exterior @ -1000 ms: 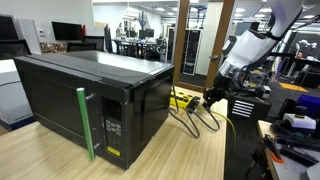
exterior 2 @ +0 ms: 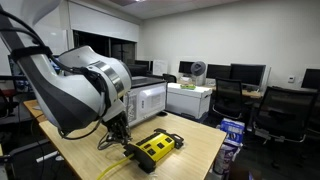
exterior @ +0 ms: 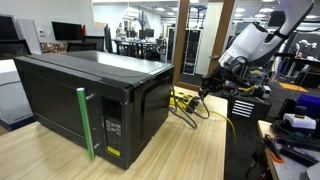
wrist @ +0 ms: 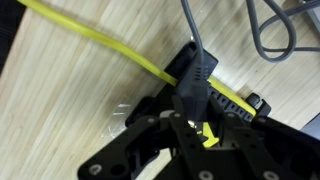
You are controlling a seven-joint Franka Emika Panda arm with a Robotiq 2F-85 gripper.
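Note:
My gripper is shut on a dark plug (wrist: 196, 78), with its grey cord running up out of the wrist view. Behind the plug lies a yellow and black power strip (wrist: 232, 96), partly hidden by the plug and the fingers. From exterior view 2, the strip (exterior 2: 163, 145) rests on the table below and beside the arm. Whether the plug touches the strip I cannot tell. In exterior view 1 my gripper (exterior: 205, 90) is small, beyond the black microwave (exterior: 105, 105).
The microwave with its green handle (exterior: 86, 123) fills much of the wooden table (exterior: 185, 155). A yellow cord (wrist: 105, 38) leads away from the strip. Loose grey cable (wrist: 290, 40) loops nearby. Bare table lies in front of the microwave's right side.
The arm has shifted slightly left and down in exterior view 1, and the grey cable near the gripper has changed shape a little. The microwave has not moved.

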